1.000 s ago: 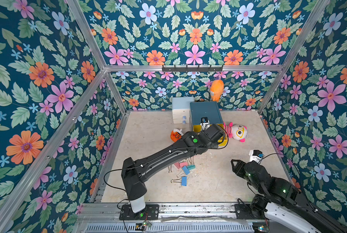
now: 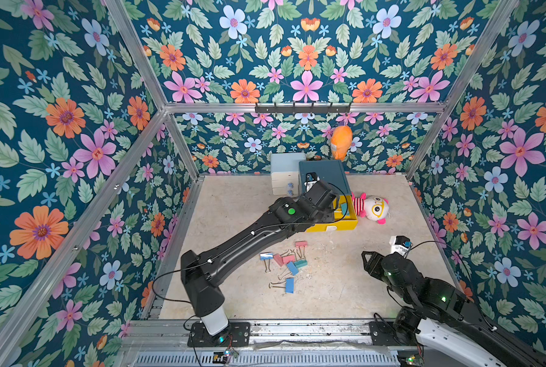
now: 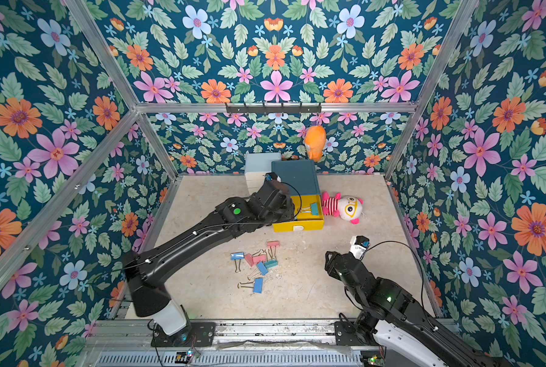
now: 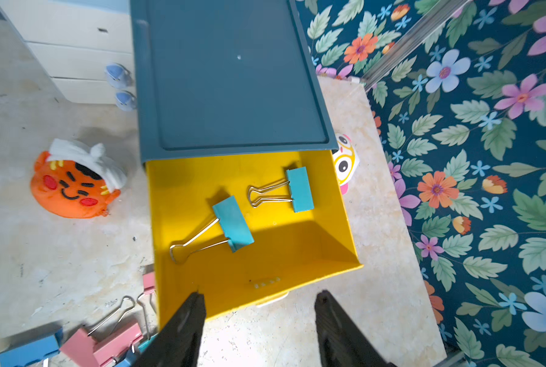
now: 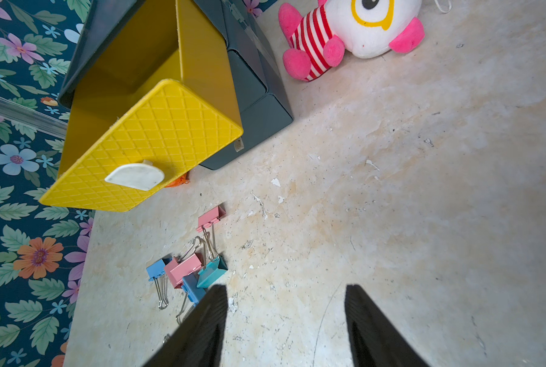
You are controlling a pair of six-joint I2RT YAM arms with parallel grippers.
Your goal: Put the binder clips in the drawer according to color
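The yellow drawer (image 4: 254, 294) stands pulled out of its dark blue cabinet (image 4: 224, 73). Inside lie two teal binder clips, one near the middle (image 4: 232, 224) and one at the right rear (image 4: 300, 189), apart from each other. Over the drawer's front edge my left gripper is open with its fingers empty. On the table left of the drawer's front lie blue clips (image 2: 289, 285), pink clips (image 2: 301, 244) and a teal clip (image 5: 212, 272), several of them bunched together. My right gripper is open above bare table, nothing between its fingers.
A pink-and-white plush toy (image 2: 375, 208) lies right of the drawer. Left of the cabinet are a white drawer box (image 4: 80, 49) and an orange plush (image 4: 71, 180). Another orange toy (image 2: 341, 142) rises behind the cabinet. The table's right front is free.
My left arm has shifted back and leftward over the drawer, now covering the orange plush in the top left view. The right arm and the loose clips have stayed put.
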